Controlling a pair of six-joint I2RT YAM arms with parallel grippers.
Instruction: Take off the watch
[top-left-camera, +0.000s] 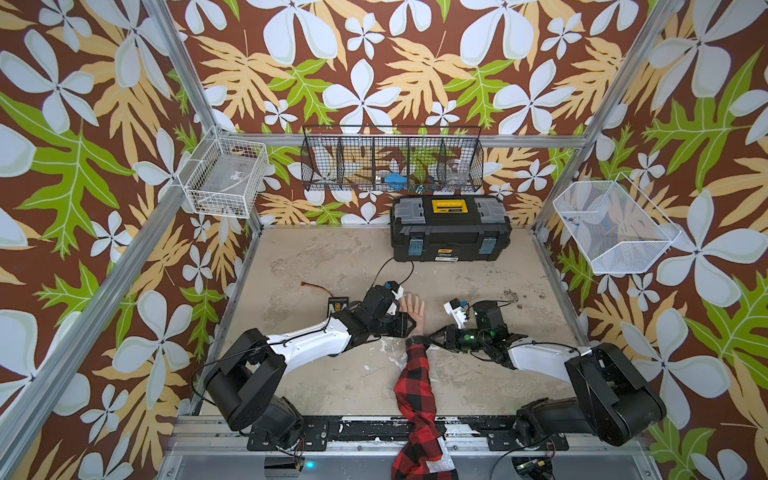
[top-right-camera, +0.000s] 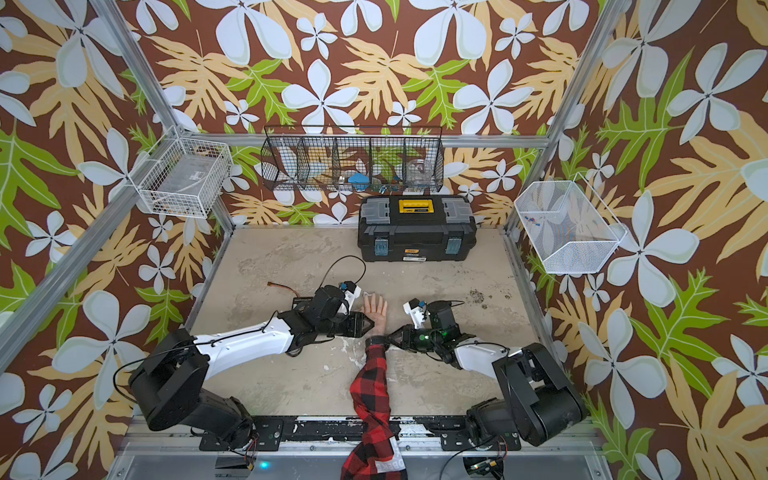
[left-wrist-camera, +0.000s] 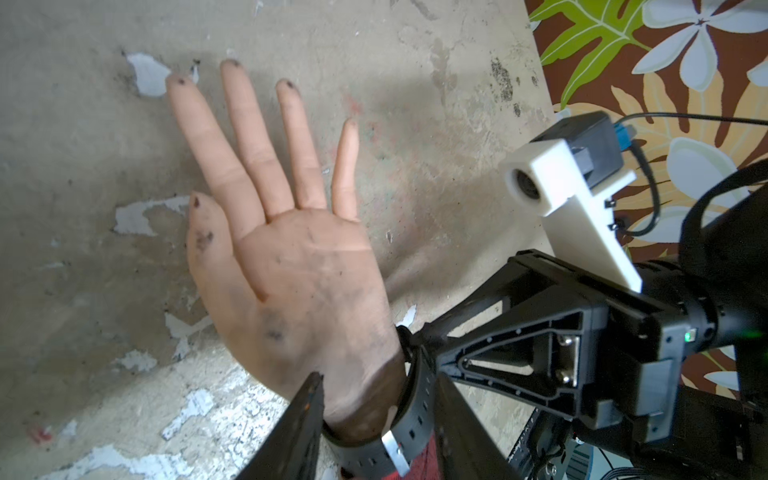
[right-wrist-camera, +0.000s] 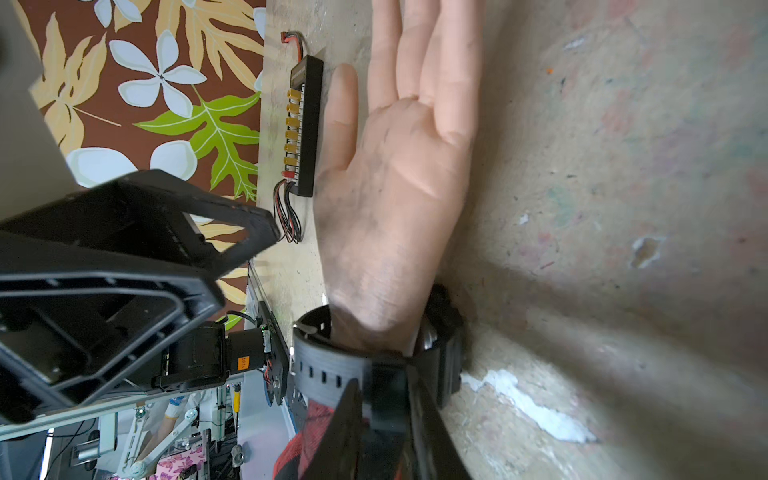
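A pale model hand (left-wrist-camera: 312, 264) lies palm up, its forearm in a red and black checked sleeve (top-left-camera: 416, 392). Round its wrist sits the black watch, its perforated strap and metal buckle (left-wrist-camera: 393, 452) showing in the left wrist view. My left gripper hangs over the wrist with its fingers spread and nothing held; the right wrist view shows it apart from the strap. From the right side my right gripper reaches the watch, a dark strap part between its fingertips. Whether they grip it is unclear.
Behind the hand stands a black toolbox (top-left-camera: 449, 232). A power strip with cables (right-wrist-camera: 300, 128) lies left of the hand. Wire baskets hang on the walls, including a white one (top-left-camera: 228, 176) at left. Bare tabletop (top-left-camera: 504, 296) is free at right.
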